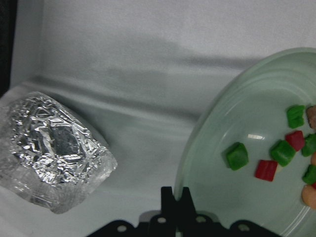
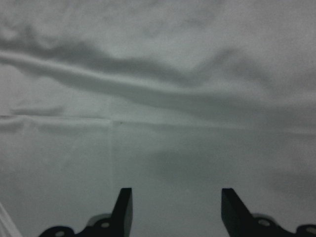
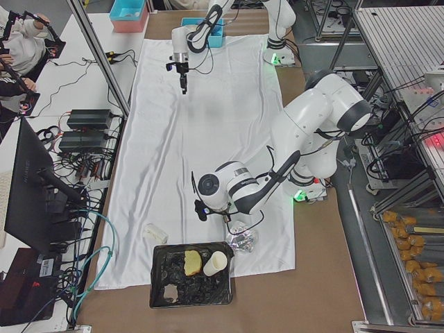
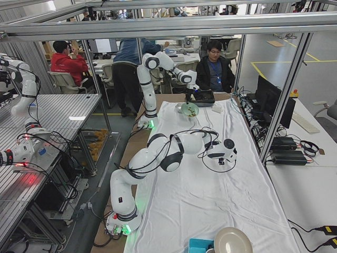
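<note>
A pale green bowl (image 1: 247, 197) (image 4: 190, 109) holds several green, red and tan pieces. My left gripper (image 4: 188, 100) is shut on its rim; the arm mostly hides the bowl in the camera left view. A clear foil-lined package (image 1: 57, 153) (image 3: 242, 240) lies beside the bowl. My right gripper (image 3: 183, 83) (image 4: 221, 163) is open over bare white cloth, with nothing between its fingers.
A black tray (image 3: 166, 277) with a yellow piece and cream cup stands at the cloth's near end in the camera left view. A blue bin (image 4: 197, 245) and beige plate (image 4: 233, 241) are at the other end. The middle is clear.
</note>
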